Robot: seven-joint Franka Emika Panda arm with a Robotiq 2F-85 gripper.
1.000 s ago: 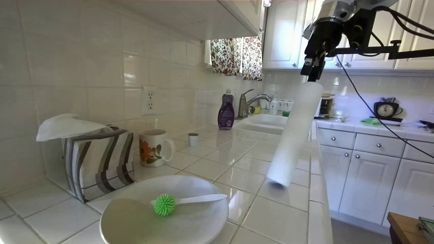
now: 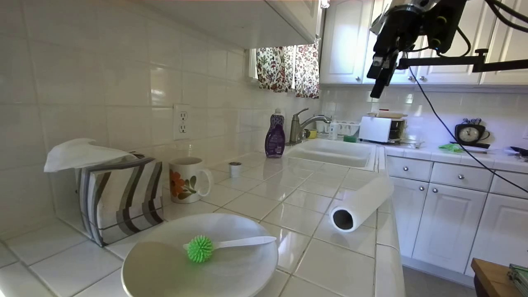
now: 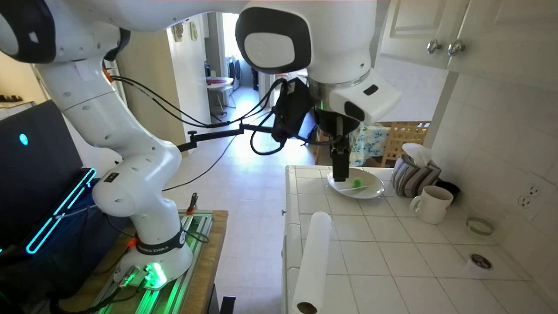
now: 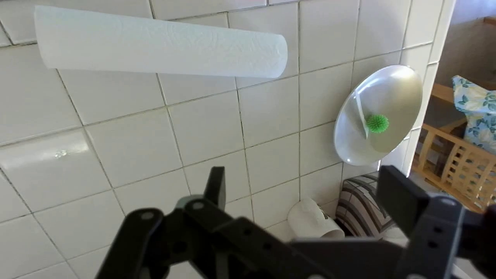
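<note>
A white paper towel roll (image 2: 364,202) lies on its side along the tiled counter's front edge. In the wrist view the same roll (image 4: 162,44) stretches across the upper left, clear of my fingers (image 4: 214,186). My gripper is open with nothing in its fingers, high above the counter. Exterior view 1 shows the gripper (image 2: 383,84) in the air over the far end of the roll. One finger (image 3: 341,163) stands out in exterior view 2, pointing down.
A white plate (image 2: 148,267) holds a green scrub brush (image 2: 200,249). Along the wall stand a striped tissue box (image 2: 126,198), a flowered mug (image 2: 186,180), a small cup (image 2: 235,170) and a purple soap bottle (image 2: 275,136). Mid-counter tiles are bare.
A second ago the roll stood steeply tilted, its upper end at my gripper. It now lies flat on the counter, apart from the gripper, whose fingers have spread.
</note>
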